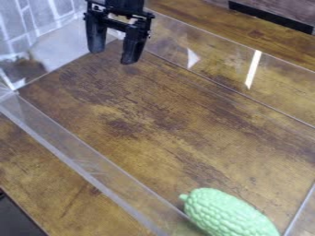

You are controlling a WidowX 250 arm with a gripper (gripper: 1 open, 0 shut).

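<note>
My black gripper [113,44] hangs at the top left of the view, over the far left part of a wooden surface, open with an empty gap between its two fingers. A pale green bumpy object [227,214], shaped like a bitter melon or corn cob, lies at the bottom right, far from the gripper.
Clear low walls [87,166] enclose the wooden floor [147,120], whose middle is bare. A white, translucent area is at the upper left behind the gripper. More wooden table with a dark strip lies beyond the far wall at the top right.
</note>
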